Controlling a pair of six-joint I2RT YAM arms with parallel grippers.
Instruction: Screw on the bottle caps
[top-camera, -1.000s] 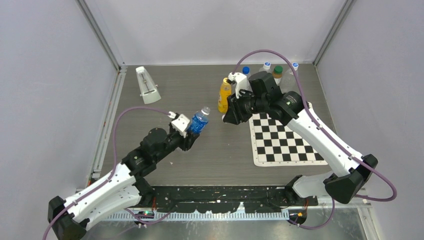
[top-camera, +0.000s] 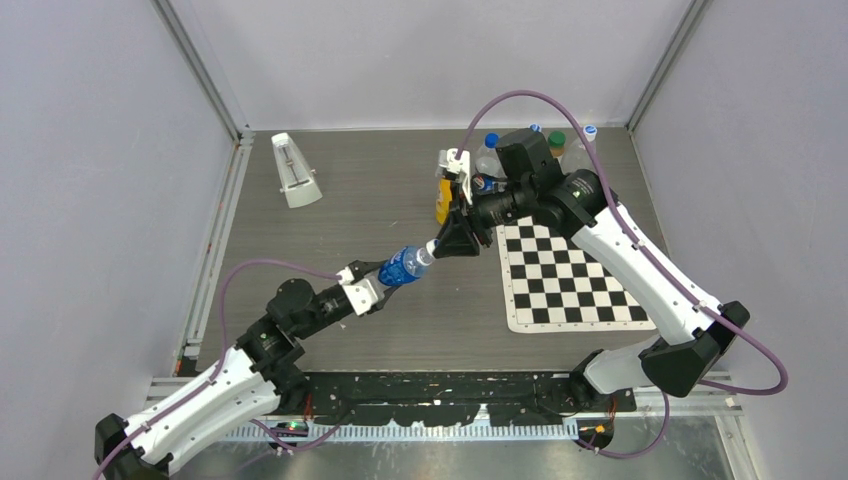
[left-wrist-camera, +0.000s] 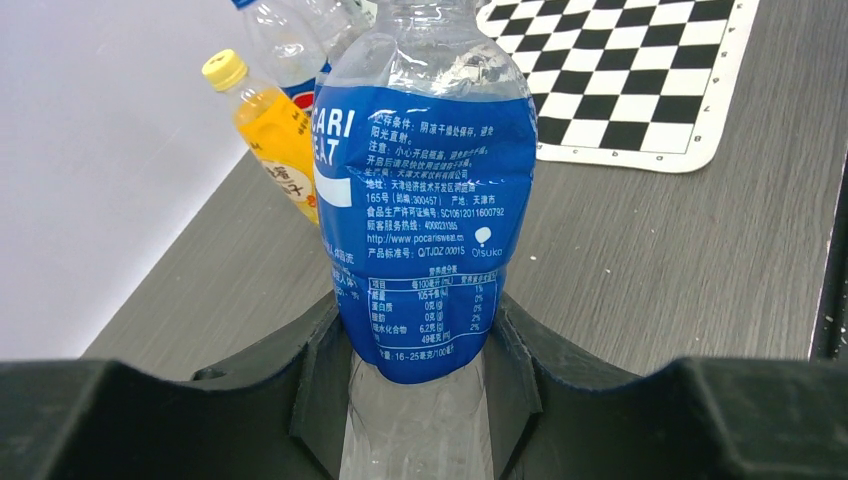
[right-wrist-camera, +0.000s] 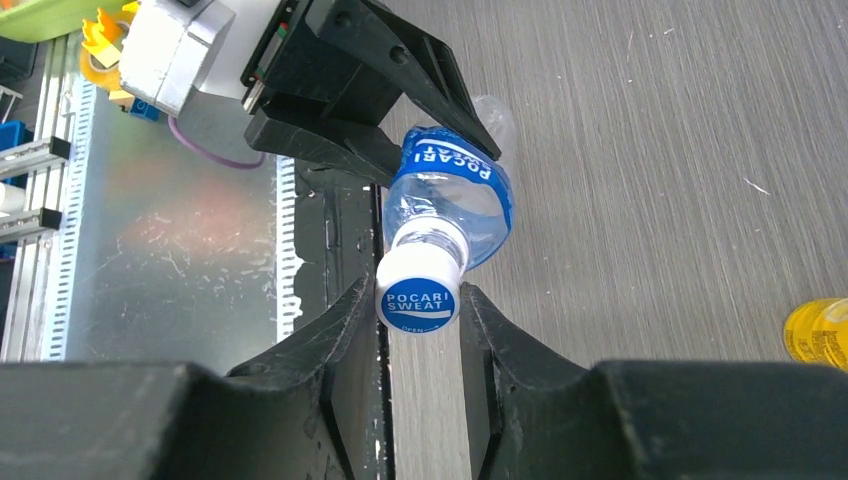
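Note:
A blue-labelled Pocari Sweat bottle (top-camera: 402, 266) is tilted in my left gripper (top-camera: 378, 283), which is shut on its lower body; in the left wrist view its label (left-wrist-camera: 420, 230) fills the middle. In the right wrist view a white cap (right-wrist-camera: 418, 290) sits at the bottle's neck, between the fingertips of my right gripper. Whether those fingers grip the cap, and whether it is seated on the thread, I cannot tell. In the top view the right gripper (top-camera: 440, 243) meets the bottle's top end.
Several bottles stand at the back right, including a yellow one (left-wrist-camera: 270, 140), by a checkerboard mat (top-camera: 560, 300). A white metronome-like object (top-camera: 297, 175) is at the back left. The middle foreground of the table is clear.
My left gripper has tilted the bottle and moved it rightward, so its top now meets the right gripper. The right gripper has shifted slightly left and down.

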